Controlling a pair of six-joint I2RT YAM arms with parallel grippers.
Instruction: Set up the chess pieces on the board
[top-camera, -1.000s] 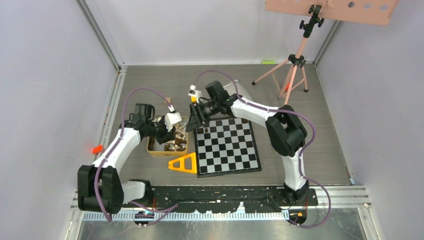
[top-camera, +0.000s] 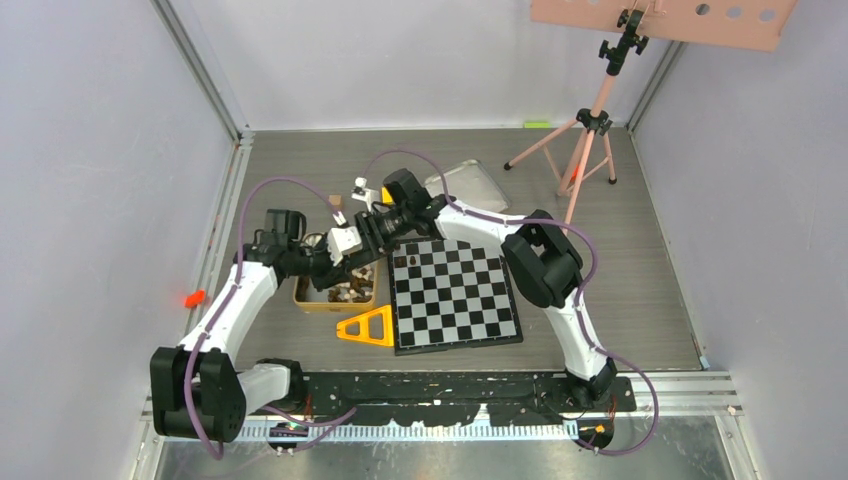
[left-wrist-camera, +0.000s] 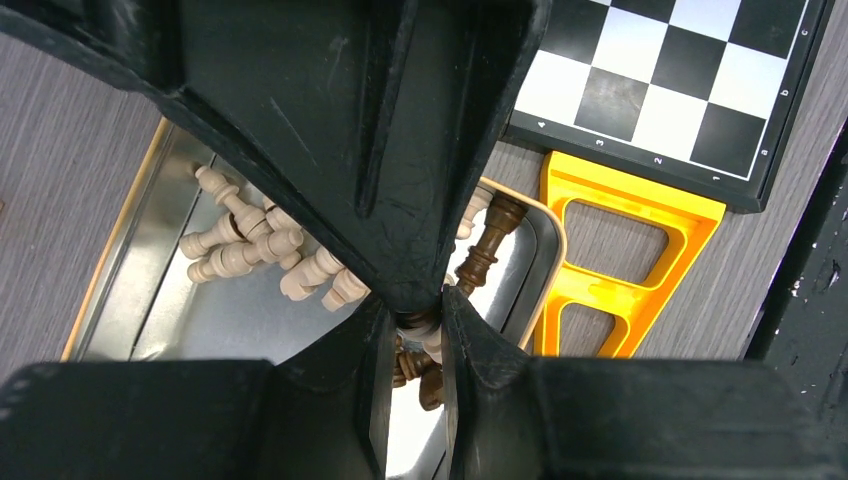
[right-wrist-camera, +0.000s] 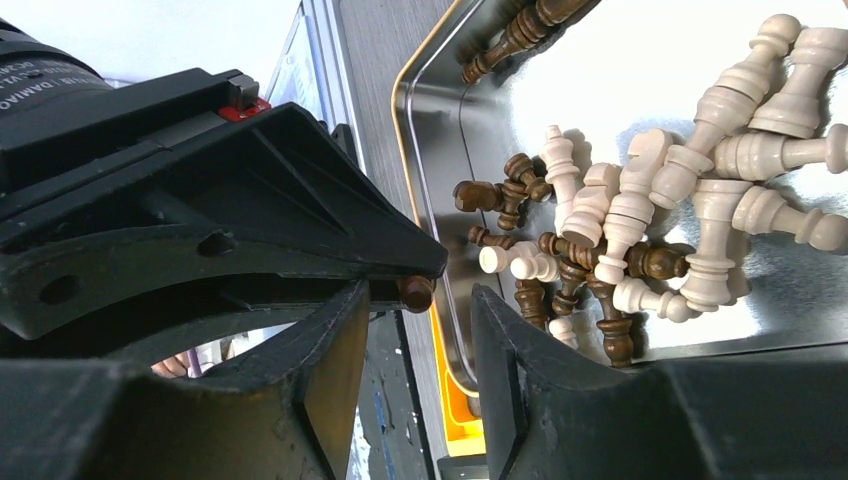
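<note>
My left gripper is shut on a dark brown chess piece (right-wrist-camera: 416, 293) above the metal box (top-camera: 335, 305) of pieces. My right gripper is part open, its fingertips either side of that piece's visible end, close to the left gripper. Light pieces (left-wrist-camera: 235, 255) and dark pieces (left-wrist-camera: 480, 250) lie jumbled in the box. The chessboard (top-camera: 450, 300) lies right of the box, with a few dark pieces (top-camera: 412, 260) at its back left.
A yellow triangular frame (top-camera: 360, 325) lies in front of the box. A silver tray (top-camera: 470, 180) lies behind the board, and a pink tripod (top-camera: 590, 140) stands at the back right.
My right arm has moved left until its gripper meets the left gripper over the box. The left arm has shifted only slightly.
</note>
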